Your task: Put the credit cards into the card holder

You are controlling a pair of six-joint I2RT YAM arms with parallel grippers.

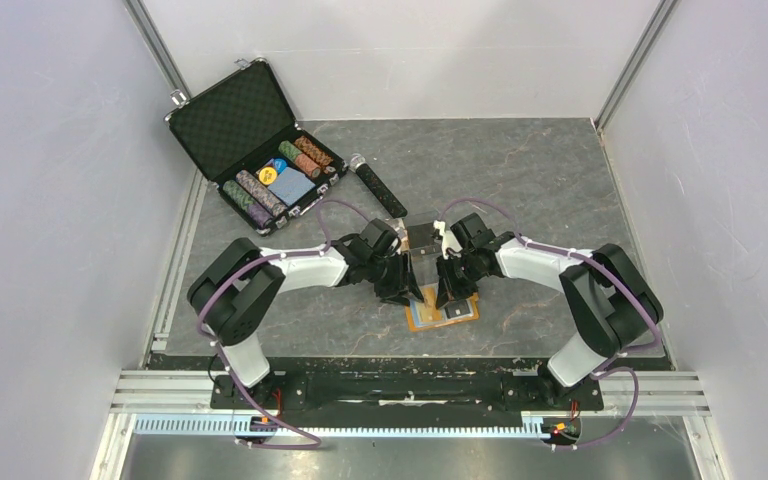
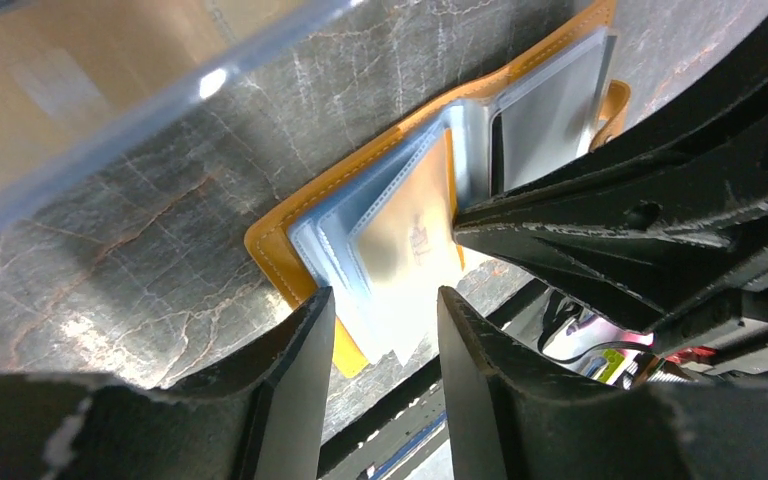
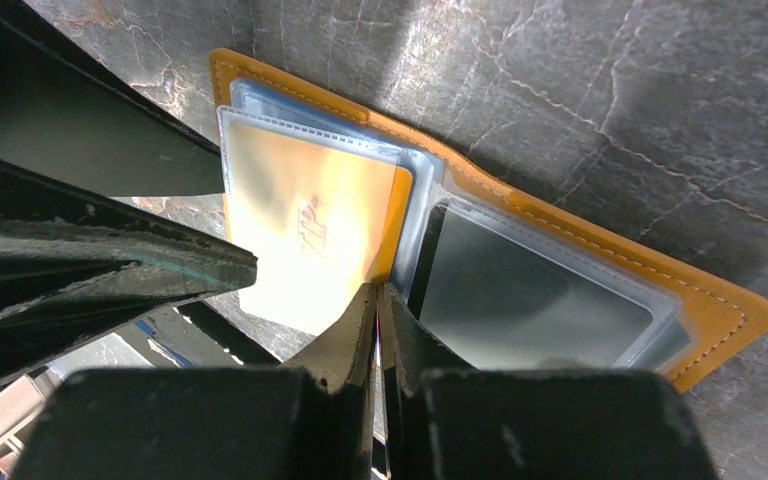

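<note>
The open orange card holder (image 1: 424, 322) lies near the front centre, with clear sleeves holding a cream card (image 3: 305, 220) and a dark card (image 3: 530, 290). My left gripper stands part open at the holder's outer edge, fingertips over the blue sleeve edges (image 2: 340, 240). My right gripper is shut at the cream card's inner edge; whether anything thin is between its tips is hard to see. In the left wrist view its black fingers reach onto that card from the right.
A clear card case (image 1: 420, 236) sits just behind the holder. A microphone (image 1: 380, 188) and an open poker chip case (image 1: 228, 140) lie at the back left. The table's right part is clear.
</note>
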